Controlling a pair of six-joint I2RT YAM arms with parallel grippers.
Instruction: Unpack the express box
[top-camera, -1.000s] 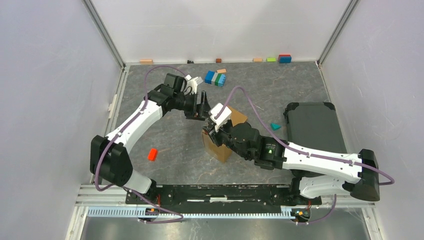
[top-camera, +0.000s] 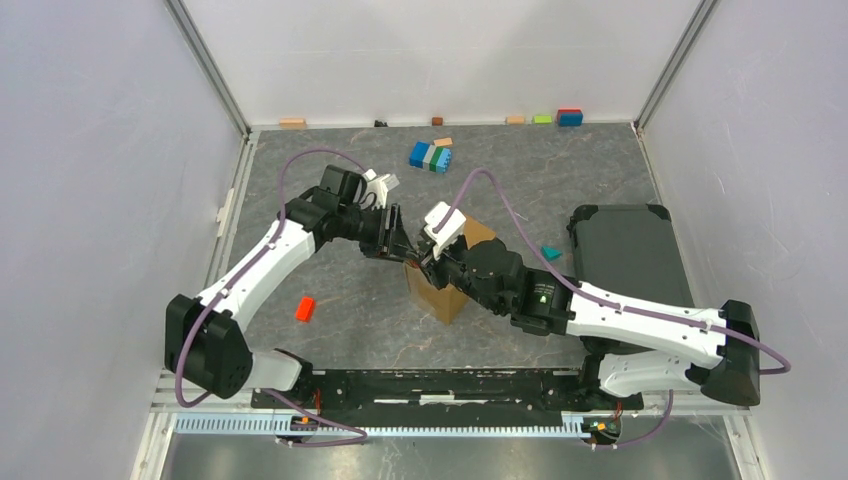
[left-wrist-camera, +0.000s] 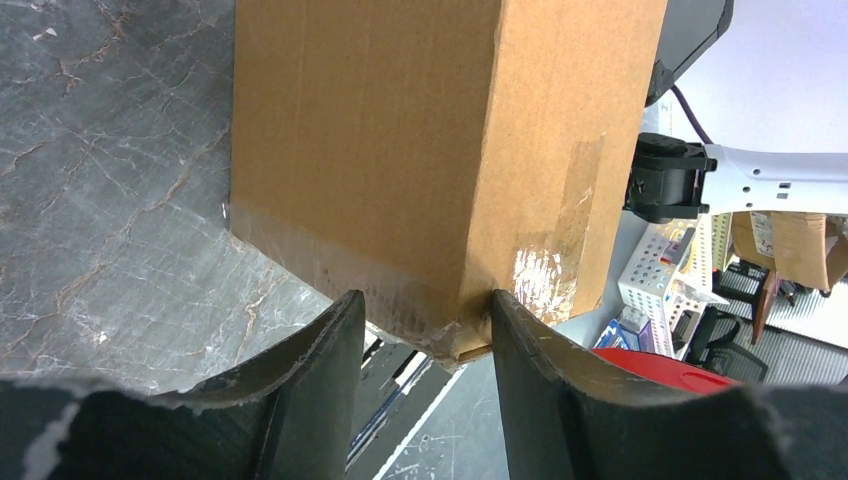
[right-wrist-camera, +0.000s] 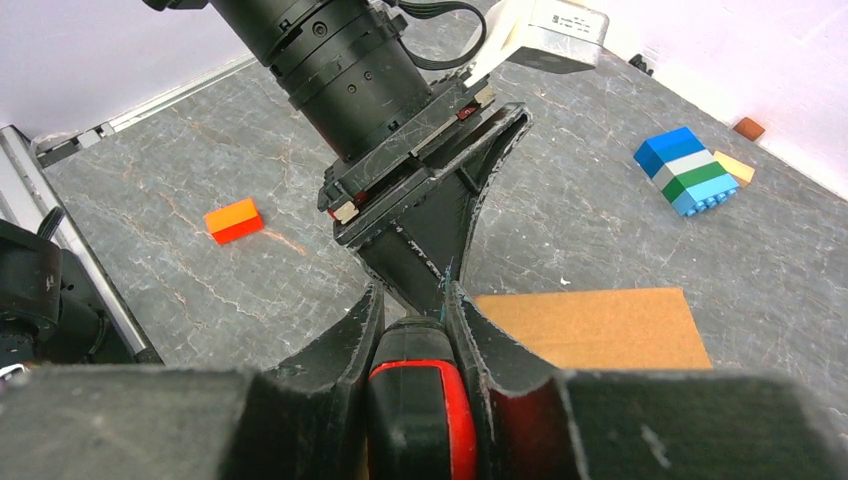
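Observation:
A brown cardboard box (top-camera: 438, 300) with clear tape stands mid-table, partly hidden under both arms. My left gripper is shut on a taped corner of it, which fills much of the left wrist view (left-wrist-camera: 370, 150). My right gripper is over the box top and shut on a black-and-red object (right-wrist-camera: 410, 420), seen at the bottom of the right wrist view. The far end of that object is hidden among the fingers and the other gripper.
An orange brick (top-camera: 305, 309) lies at left, a blue-white-green brick stack (top-camera: 430, 156) at the back, a teal piece (top-camera: 550, 253) right of the box. A dark case (top-camera: 625, 250) fills the right side. Small blocks line the back wall.
Over the last second my left arm has moved down and toward the front, onto the box's left side. The right arm has barely moved.

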